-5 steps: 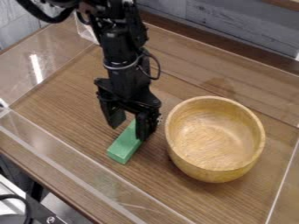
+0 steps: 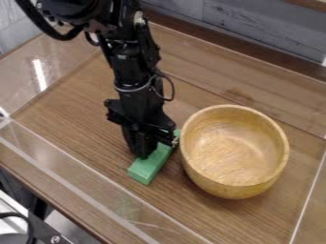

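A green rectangular block [image 2: 148,168] lies on the wooden table, just left of a round cream-yellow bowl [image 2: 234,153]. My black gripper [image 2: 143,149] is low over the far part of the block, which it partly hides. Its fingertips are dark and overlapping, so whether it touches or grips the block is unclear.
The bowl fills much of the right of the table. Open wood lies to the left and behind the arm. A pale wall runs along the back, and dark gear sits beyond the near left edge.
My gripper has come lower and a little right over the green block, leaving more of its far end in view. The block has moved a little to the right and nearer the camera.
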